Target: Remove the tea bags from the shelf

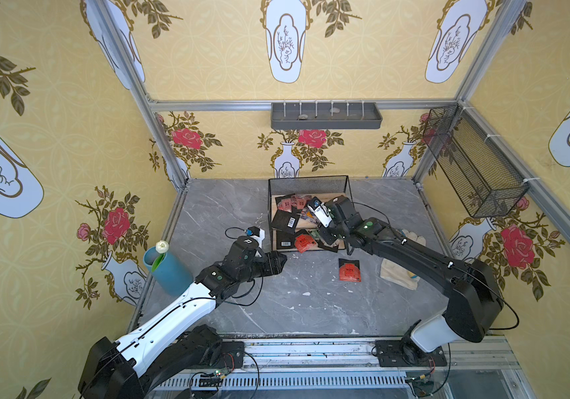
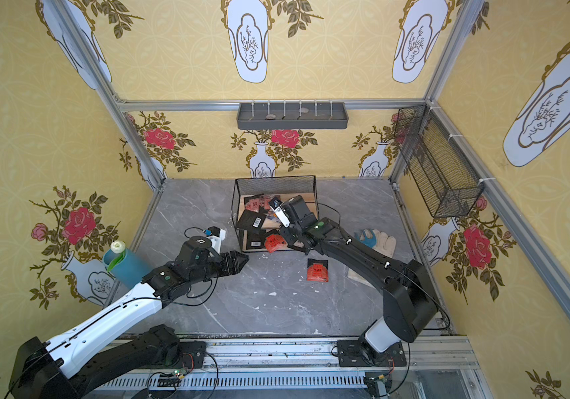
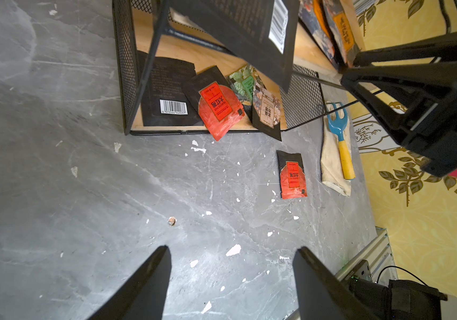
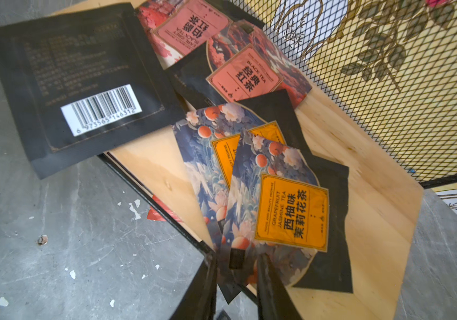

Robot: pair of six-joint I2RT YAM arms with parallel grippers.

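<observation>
The two-level wire shelf (image 1: 308,184) holds several tea bags: red ones (image 3: 220,109), black ones (image 4: 84,80) and orange-labelled grapefruit jasmine ones (image 4: 287,213). My right gripper reaches into the upper level from the front right, its fingertips at the lower edge of an orange-labelled bag, apparently closed on it. My left gripper is in front of the shelf at the left, above the bare table, its fingers apart with nothing between them. A red tea bag (image 3: 292,176) lies on the table in front of the shelf.
A glove (image 1: 398,272) with a blue-and-yellow fork (image 3: 344,154) lies at the right. A blue container (image 1: 171,272) stands at the left. A wire basket (image 1: 471,166) hangs on the right wall, a grey tray (image 1: 324,123) on the back wall. The front table is mostly clear.
</observation>
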